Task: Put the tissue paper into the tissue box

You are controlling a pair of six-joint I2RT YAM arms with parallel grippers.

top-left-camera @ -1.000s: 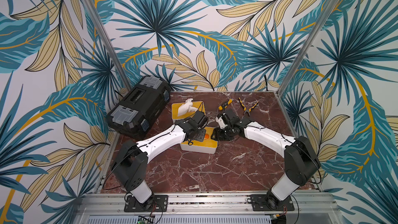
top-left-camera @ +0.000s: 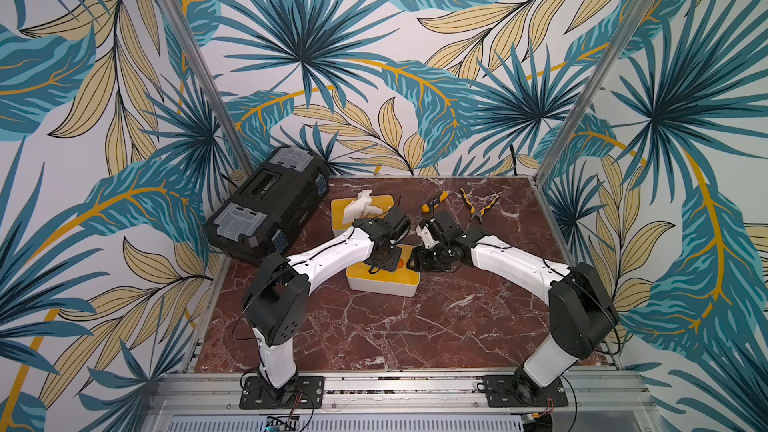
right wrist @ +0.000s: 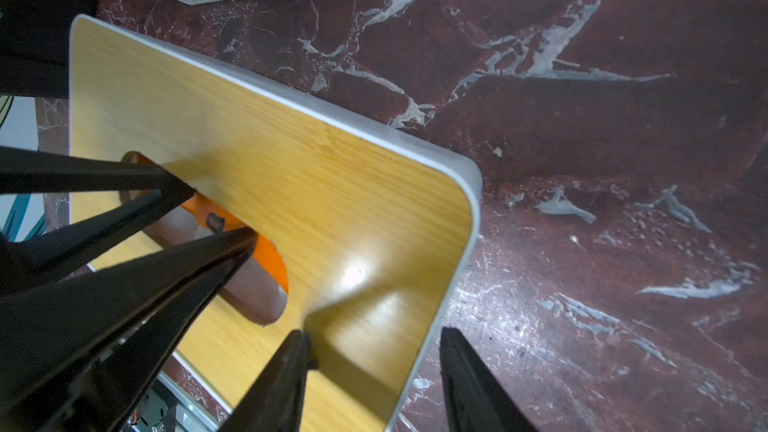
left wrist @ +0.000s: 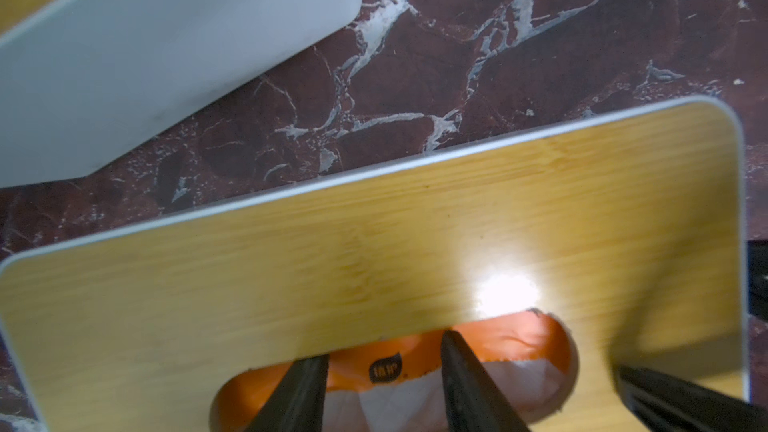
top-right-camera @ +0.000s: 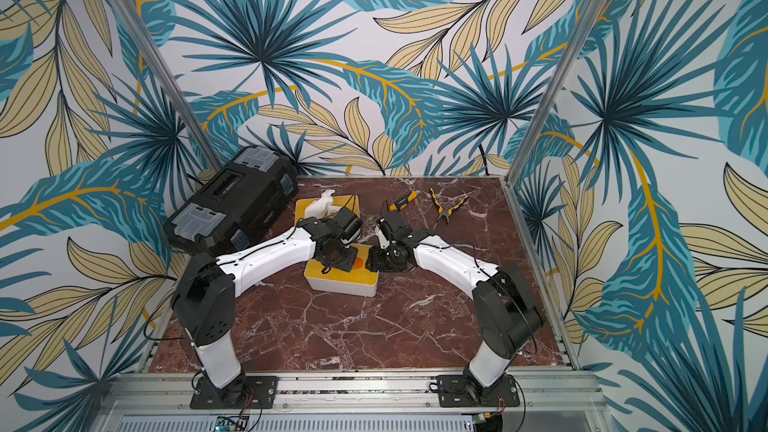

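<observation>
The near tissue box [top-left-camera: 382,282] has a wood-coloured lid with a white rim. Through the oval slot of its lid shows an orange and pale tissue pack [left wrist: 384,368], lying inside the box. My left gripper is part open over that slot, its fingertips at the pack; whether they touch it I cannot tell. At the box's right end my right gripper stands part open, one finger over the lid and the other past the rim. The box's rim shows between its fingers. In the right wrist view the left gripper's dark fingers [right wrist: 152,260] cross the slot.
A second box [top-left-camera: 340,209] with white tissue [top-left-camera: 361,206] sticking out of it stands behind the near one. A black toolbox [top-left-camera: 268,200] is at the left; a yellow-handled tool [top-left-camera: 434,201] and pliers [top-left-camera: 479,206] lie at the back. The front right of the table is clear.
My left arm has swung to the right, bringing its gripper slightly further over the near box's slot. The right arm and the boxes look unmoved.
</observation>
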